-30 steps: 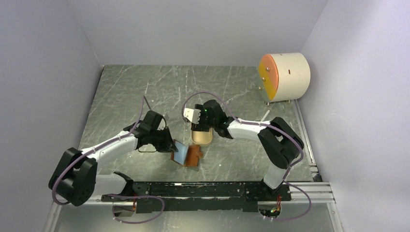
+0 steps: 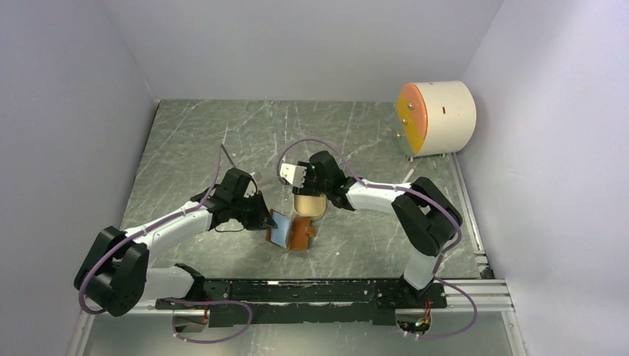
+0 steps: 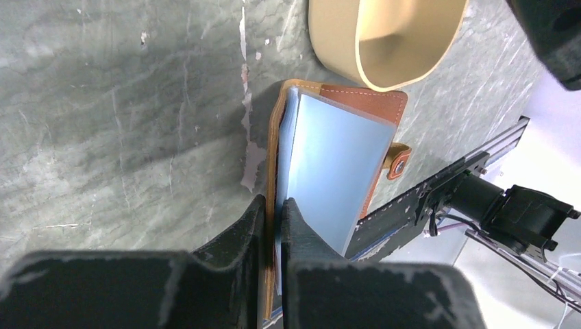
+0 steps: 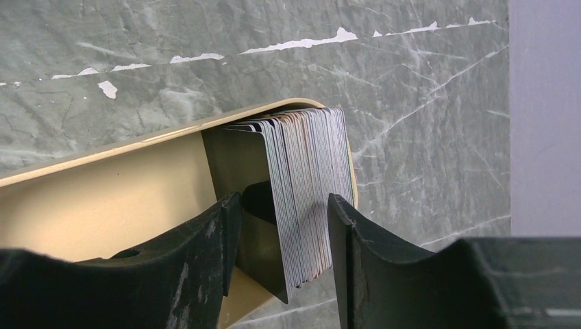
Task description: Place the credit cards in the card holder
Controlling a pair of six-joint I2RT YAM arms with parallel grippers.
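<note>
The brown leather card holder [image 2: 300, 233] lies spread open near the table's front, its pale blue inner sleeves [image 3: 336, 157] showing in the left wrist view. My left gripper is shut on one cover and edge of it. Just behind stands the beige box [image 4: 137, 192], holding a tight stack of cards [image 4: 308, 185] upright at one end, with a dark divider [image 4: 240, 157] against the stack. My right gripper is over that end, part open, one finger by the divider and the other at the stack's far side; no grip on a card shows.
A round-sided cream cabinet [image 2: 445, 115] with an orange and yellow front stands at the back right. The back and left of the grey marbled table [image 2: 200, 133] are otherwise clear.
My left gripper and the card holder have shifted slightly right and back, towards the box. The right arm has barely moved, staying over the box.
</note>
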